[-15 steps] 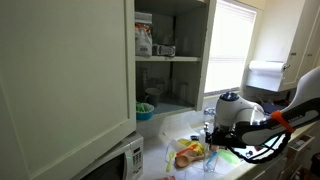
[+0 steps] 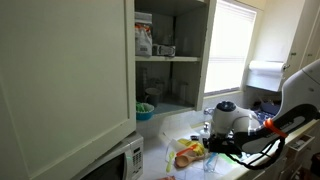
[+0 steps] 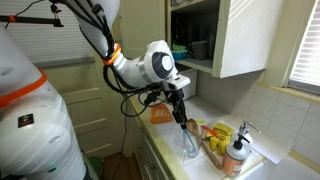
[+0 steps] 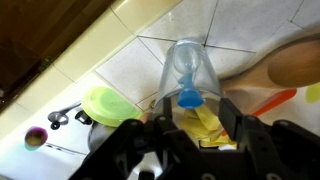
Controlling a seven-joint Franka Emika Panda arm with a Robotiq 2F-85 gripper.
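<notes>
A clear container (image 4: 185, 62) with a blue piece inside it lies in line with my gripper in the wrist view. The fingers (image 4: 230, 118) stand apart, one on each side of the blue piece (image 4: 189, 98), with a gap visible beside it. My gripper is open. From the side, the clear container (image 3: 190, 147) stands upright on the counter, right beneath the gripper (image 3: 184, 126). Whether the fingers touch it cannot be told. In the first exterior view the arm partly covers the container (image 2: 210, 165).
A wooden spoon (image 4: 290, 66) and yellow items (image 4: 200, 125) lie close by. A green lid (image 4: 110, 104) is on the other side. A soap bottle (image 3: 236, 155) stands on the counter. The microwave (image 2: 120, 160) sits further along the counter.
The arm has come slightly lower, and the gripper is now nearer the clear container. The other things on the counter look unmoved.
</notes>
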